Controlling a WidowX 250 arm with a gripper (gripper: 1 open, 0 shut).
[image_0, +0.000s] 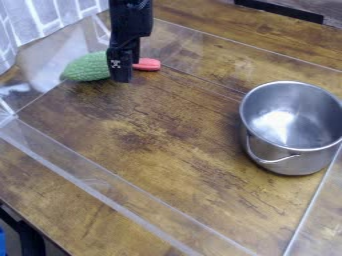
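Observation:
My black gripper (123, 66) hangs at the upper left, low over a green bumpy object (86, 68), perhaps a toy vegetable, which lies at the left side of the wooden surface and is partly behind it. A small red object (150, 64) lies just right of the fingers. I cannot tell whether the fingers are apart or closed.
A large steel pot (291, 128) with a handle stands at the right. Clear plastic edging borders the wooden table (154, 150), whose middle is free. A pale cloth or curtain hangs at the top left.

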